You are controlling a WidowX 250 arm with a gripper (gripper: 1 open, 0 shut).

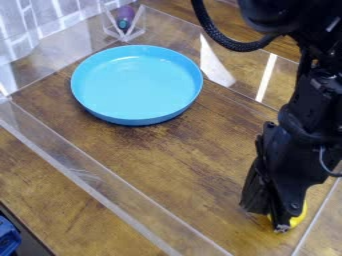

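Observation:
My black gripper (274, 200) is low over the wooden table at the right of the view, its fingertips close beside a yellow object (294, 215) that is mostly hidden behind it. The fingers look shut; whether they touch the yellow object I cannot tell. A light blue round plate (136, 84) lies at the upper left of the table.
Clear plastic walls border the table. A small purple-and-green item (124, 20) sits in a clear holder at the back. A blue object (8, 238) is at the lower left edge. The middle of the table is clear.

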